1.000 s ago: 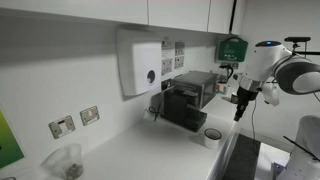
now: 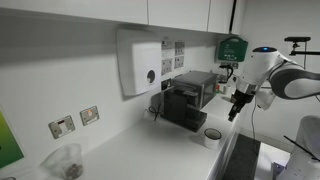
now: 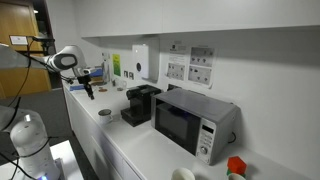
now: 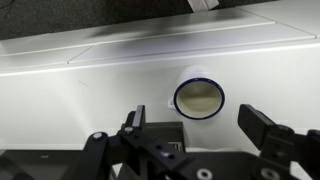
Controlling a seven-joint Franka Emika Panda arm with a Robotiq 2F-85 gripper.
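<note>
A white cylindrical pot or mug with a dark rim [image 4: 200,98] stands upright on the white counter, and a small handle shows at its left side in the wrist view. The same mug [image 2: 211,139] is near the counter's front edge in exterior view 1, and the mug [image 3: 105,116] also shows in exterior view 2. My gripper is open, its two dark fingers spread wide. Nothing sits between them; the mug is below, apart from the fingers. From the side, the gripper [image 3: 91,89] hangs well above the counter.
A black coffee machine [image 3: 141,107] stands behind the mug, with a microwave [image 3: 192,123] beside it. A clear bowl [image 2: 68,161] and a wall dispenser [image 2: 139,62] lie farther left in exterior view 1. Much of the counter [image 2: 140,150] is bare.
My arm has shifted somewhat compared with about a second ago. The mug has not moved.
</note>
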